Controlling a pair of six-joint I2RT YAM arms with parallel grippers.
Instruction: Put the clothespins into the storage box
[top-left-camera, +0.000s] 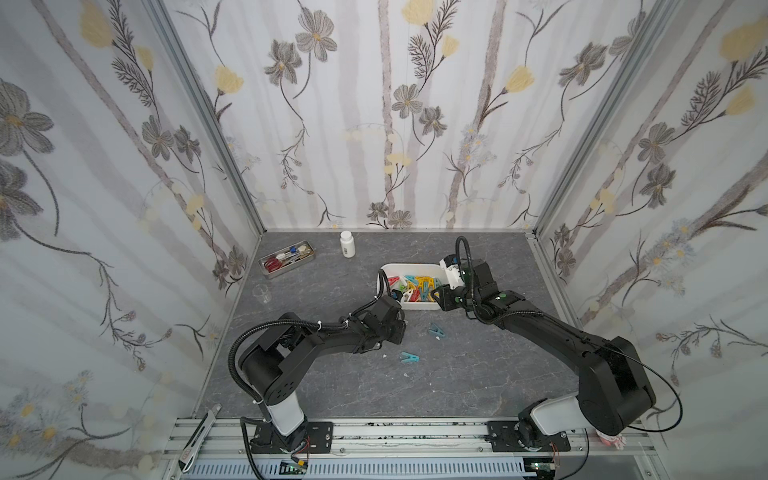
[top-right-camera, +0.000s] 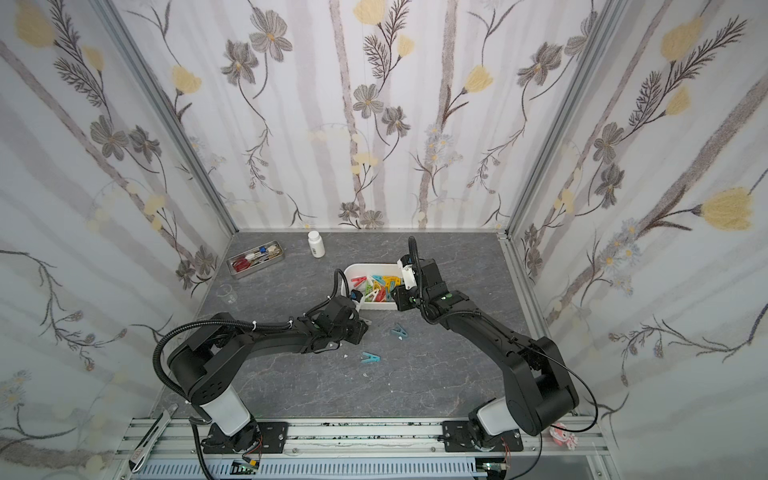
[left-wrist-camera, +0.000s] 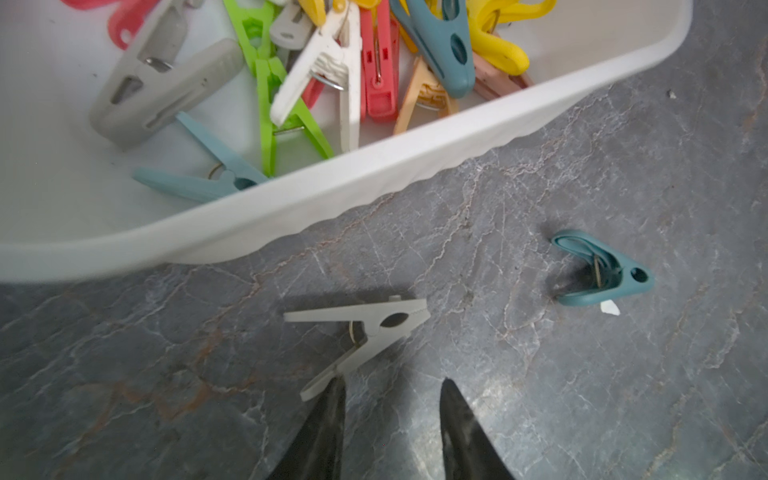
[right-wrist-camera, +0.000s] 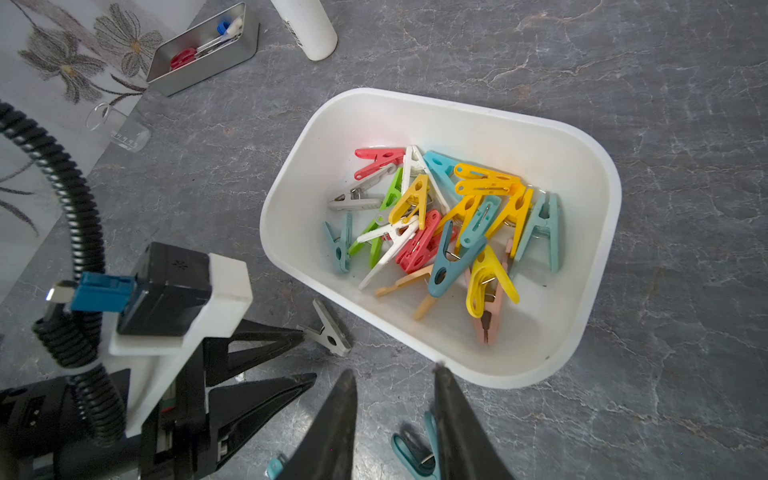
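Observation:
The white storage box holds several clothespins in many colours. On the table just in front of it lies a grey clothespin, with my left gripper right beside it; that gripper's fingers stand apart and nothing shows between them. A dark teal clothespin lies farther right, near the box's front. Closer to the table's front is a light blue clothespin. Over the box's front edge, my right gripper is open and empty, its fingertips in front of the rim in its own wrist view.
A metal tray with small tools and a white bottle stand at the back left. A clear glass beaker is by the left edge. The two arms are close together at the box; the table's right side is free.

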